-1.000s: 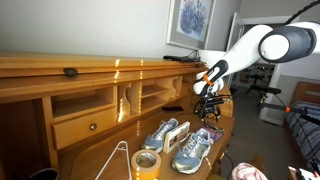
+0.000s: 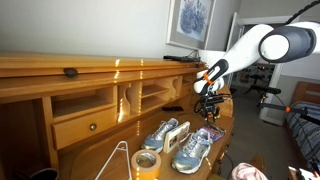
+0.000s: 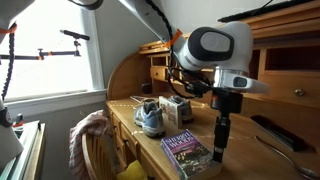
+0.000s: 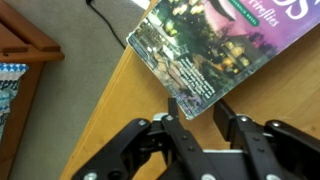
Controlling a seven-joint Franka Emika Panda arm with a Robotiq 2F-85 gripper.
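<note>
A book (image 3: pixel 192 155) with a purple and green illustrated cover lies flat near the desk's front edge. In the wrist view, the book (image 4: pixel 225 45) fills the upper right, one corner pointing down toward my gripper. The fingers stand apart on either side of that corner in this view; whether they touch it cannot be told. From the side, my gripper (image 3: pixel 220 140) points downward close to the book's right end. At the far end of the desk, the gripper (image 2: pixel 211 115) looks small, above the purple book (image 2: pixel 212 132).
Grey sneakers (image 2: pixel 191 152) and a tape roll (image 2: pixel 147 162) stand farther along the desk. A black flat object (image 3: pixel 279 132) lies near the drawers. Beside the desk is a wooden chair (image 3: pixel 98 160) with a cloth (image 3: pixel 90 135) on it. Bare wood (image 4: pixel 125 110) borders the book.
</note>
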